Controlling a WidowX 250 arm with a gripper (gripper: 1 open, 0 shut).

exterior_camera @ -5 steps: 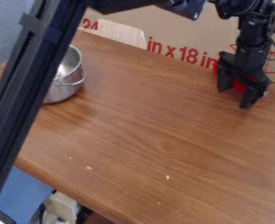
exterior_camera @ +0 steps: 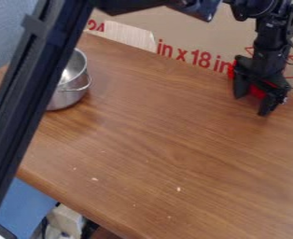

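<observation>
My black gripper (exterior_camera: pixel 251 101) hangs low at the right back edge of the wooden table, open, its fingers around or just in front of a red object (exterior_camera: pixel 258 91) that is mostly hidden behind them. Whether the fingers touch the red object I cannot tell. A silver metal pot (exterior_camera: pixel 64 95) stands at the left side of the table, partly hidden by a dark diagonal bar.
A cardboard panel (exterior_camera: pixel 187 49) with red printing lines the back edge. The middle and front of the wooden table (exterior_camera: pixel 161 168) are clear apart from small specks. A dark diagonal bar (exterior_camera: pixel 30 79) crosses the left of the view.
</observation>
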